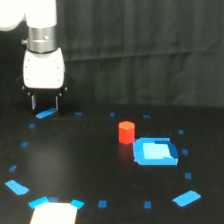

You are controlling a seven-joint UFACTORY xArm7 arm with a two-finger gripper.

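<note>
My gripper (pixel 44 104) hangs at the upper left on a white arm. Its two fingers point down and stand well apart, so it is open, with nothing visible between them. Right of the table's middle is a small red block (pixel 126 132) with a hexagonal outline. Close beside it, to the right and nearer the camera, lies a shallow blue tray (pixel 168 160) with a white and light-blue area inside. The gripper is far to the left of both and farther back.
A flat blue piece (pixel 46 114) lies just below the gripper in the picture. Other blue pieces lie at left (pixel 16 187) and right (pixel 186 198). A pale object (pixel 53 214) is cut off by the bottom edge. Small blue marks dot the black table, otherwise largely clear.
</note>
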